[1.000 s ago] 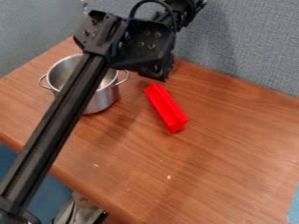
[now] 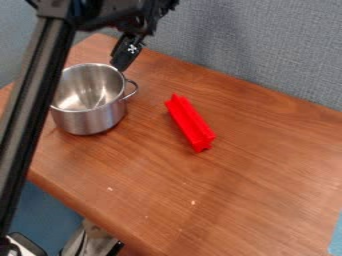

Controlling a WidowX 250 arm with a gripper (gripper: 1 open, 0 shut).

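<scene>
A steel pot (image 2: 91, 112) with side handles sits at the left of the wooden table, partly hidden by my black arm. To its right lies a red elongated object (image 2: 190, 123), pointing diagonally toward the viewer. My gripper (image 2: 126, 52) is above the back right rim of the pot, mostly cut off by the top of the view; whether its fingers are open or shut does not show clearly.
The table (image 2: 241, 190) is clear across its front and right. A grey padded wall (image 2: 254, 50) stands behind it. The table's front left edge drops to a blue floor area.
My arm has swung up and to the left, from above the red object to over the pot's back rim. The pot has shifted slightly to the left; the red object has not visibly moved.
</scene>
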